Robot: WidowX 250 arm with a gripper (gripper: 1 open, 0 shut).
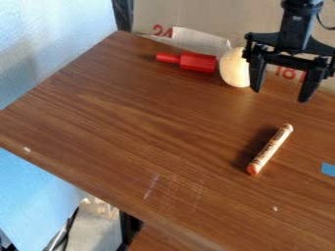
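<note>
My black gripper hangs open at the upper right, above the back part of the wooden table, with nothing seen between its fingers. A cream rounded object sits just left of it, partly behind its left side. A red rolling-pin-like object lies further left along the back edge. An orange-and-white marker lies diagonally on the table, below the gripper and apart from it.
The wooden table is clear on the left and middle. A cardboard sheet backs it, with crumpled white paper before it. A blue patch is at the right.
</note>
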